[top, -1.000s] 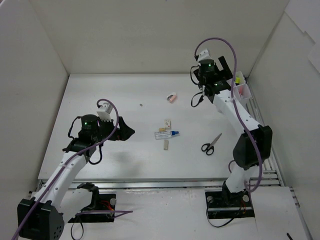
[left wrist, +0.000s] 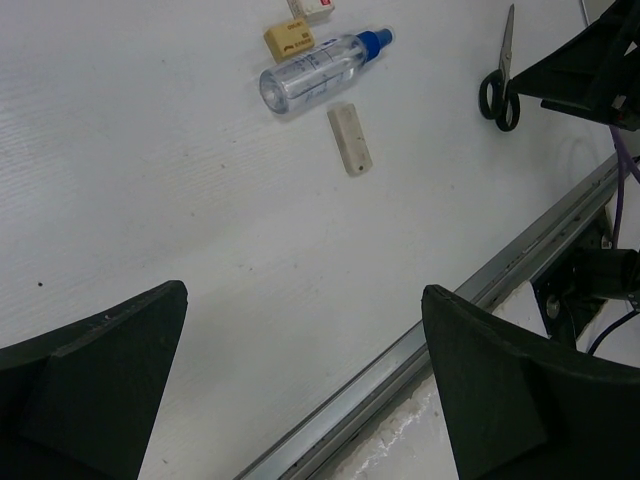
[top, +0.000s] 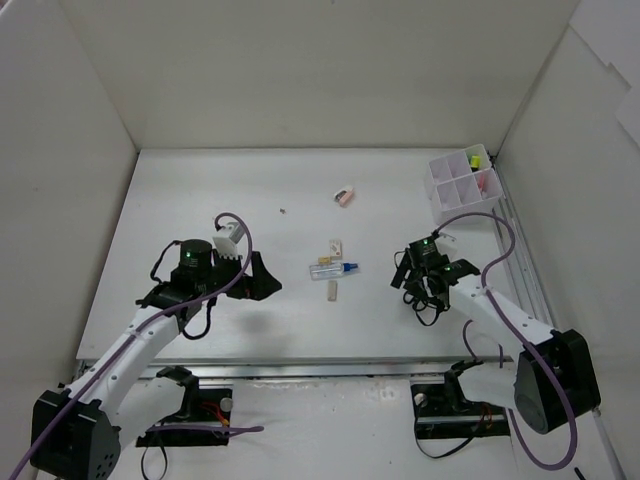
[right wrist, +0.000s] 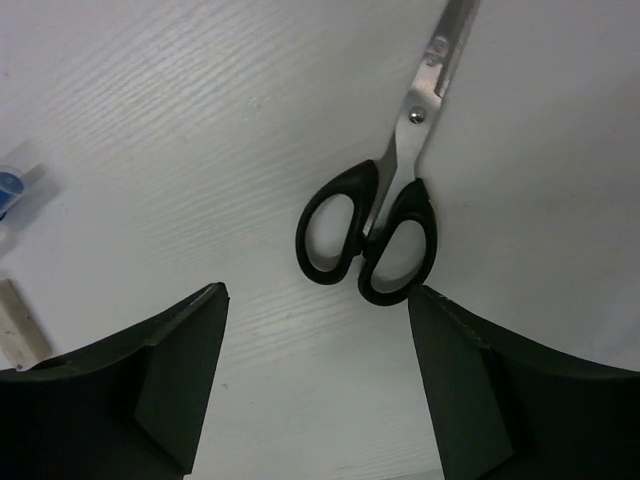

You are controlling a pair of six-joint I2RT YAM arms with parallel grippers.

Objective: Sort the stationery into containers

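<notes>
Black-handled scissors (right wrist: 410,255) lie under my right gripper, whose fingers are apart with nothing between them. A clear blue-capped bottle (top: 330,270) lies mid-table beside a yellow block (left wrist: 289,39), a small white item (top: 336,247) and a pale eraser-like bar (top: 332,290). A pinkish item (top: 344,196) sits farther back. The divided white container (top: 445,195) at back right holds yellow and pink items. My left gripper hangs open over the left of the table, left of the bottle.
The table's left and back areas are mostly clear. A metal rail (top: 300,370) runs along the front edge, and walls enclose the back and sides.
My right arm has swung from over the container at the back right down to above the scissors. My left gripper has shifted slightly forward and right. The table items look unmoved.
</notes>
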